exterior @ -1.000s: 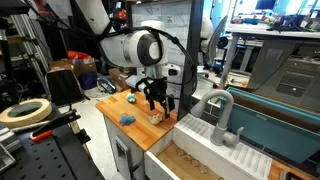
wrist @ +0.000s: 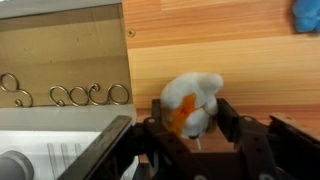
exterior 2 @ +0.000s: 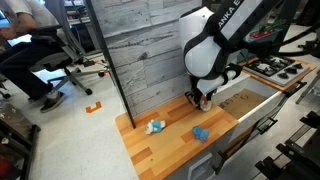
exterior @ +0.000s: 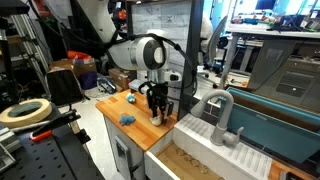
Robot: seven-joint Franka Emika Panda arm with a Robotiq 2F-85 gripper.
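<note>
A white crumpled thing with orange markings lies on the wooden worktop, close to the drawer edge. In the wrist view my gripper is right over it, one dark finger on each side, and the thing fills the gap between them. In exterior view 1 the gripper reaches down to the worktop at the white thing. Whether the fingers grip it firmly does not show.
Two blue crumpled things lie on the wooden worktop, one nearer and one farther off. An open drawer and a sink with a grey faucet adjoin the worktop.
My gripper has come down from above the worktop onto the white thing, which now sits between its fingers. The blue things have stayed put.
</note>
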